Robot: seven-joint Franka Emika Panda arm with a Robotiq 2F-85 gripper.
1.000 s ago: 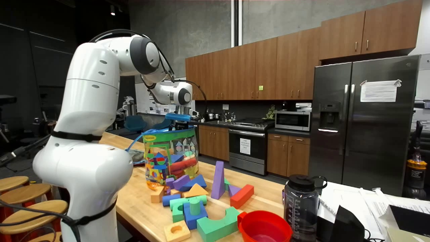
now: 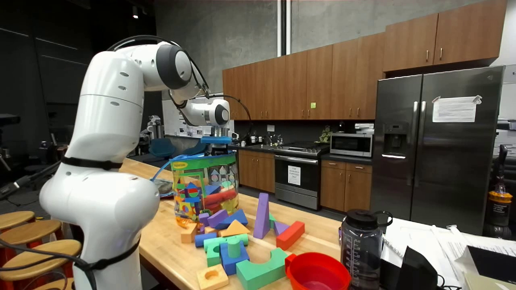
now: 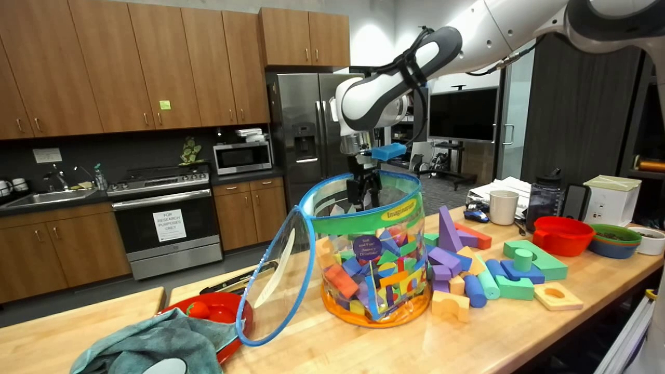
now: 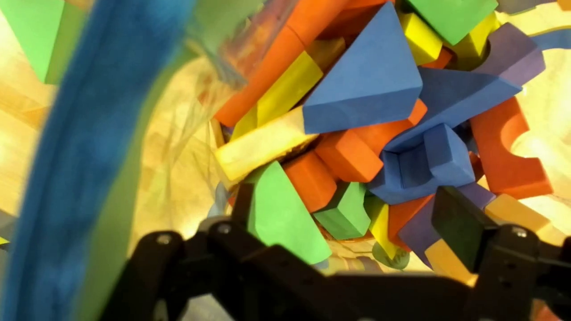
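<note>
A clear round bag (image 3: pixel 369 219) with a blue rim and green band stands on the table, its lid hanging off to one side. Many coloured blocks fill its lower part. My gripper (image 3: pixel 364 194) points down through the bag's open top, above the pile. In the wrist view its dark fingers (image 4: pixel 461 227) are spread wide with nothing held between them. Beneath them lie a green block (image 4: pixel 286 214), a small green block (image 4: pixel 343 211) and an orange-red block (image 4: pixel 350 155). A large blue block (image 4: pixel 366 75) rests higher up the pile.
Loose blocks lie beside the bag, including a tall purple wedge (image 2: pixel 262 216) and a green arch (image 2: pixel 263 270). A red cup (image 2: pixel 319 271) and a dark bottle (image 2: pixel 361 249) stand close by. Across the bag sit a red dish (image 3: pixel 222 305) and a grey-green cloth (image 3: pixel 159 343).
The gripper and its blue piece have shifted slightly right in exterior view 1, with a small turn. The bag and the loose blocks look unmoved.
</note>
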